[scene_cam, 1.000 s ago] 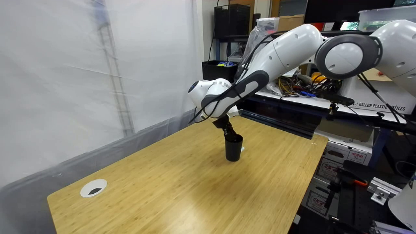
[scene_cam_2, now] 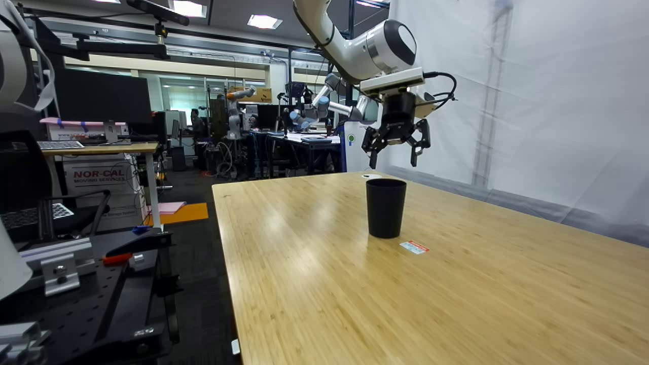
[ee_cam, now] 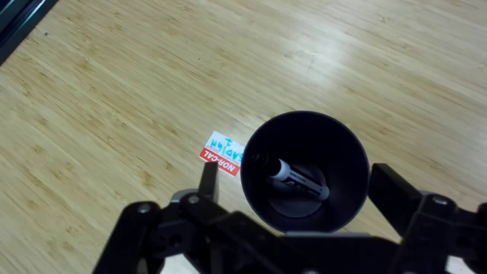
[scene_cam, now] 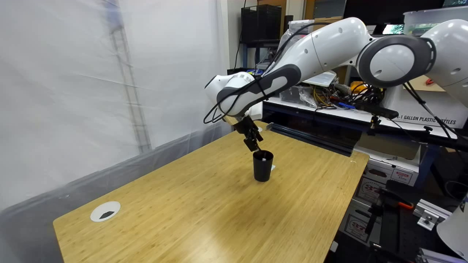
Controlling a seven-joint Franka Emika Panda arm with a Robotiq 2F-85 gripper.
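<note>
A black cup [scene_cam_2: 386,210] stands upright on the wooden table. Inside it, in the wrist view, leans a white marker [ee_cam: 303,180] with a dark cap end toward the cup's left wall. My gripper [scene_cam_2: 394,163] hangs above and behind the cup in exterior view 2, its fingers spread wide and nothing between them. Seen from the wrist, one finger [ee_cam: 209,182] is left of the cup and the other lies at its right rim; whether that one touches cannot be told. In exterior view 1 the gripper is just above the cup's rim, tilted.
A small red and white label [ee_cam: 222,153] lies flat on the table beside the cup. A white round plate-like disc [scene_cam: 105,211] is set near the table's far left corner. Most of the tabletop [scene_cam: 210,193] is bare. A pale curtain [scene_cam: 87,100] hangs along one side.
My gripper has risen up and slightly left in exterior view 1, from low at the cup's mouth to above it. The cup stays in the same spot.
</note>
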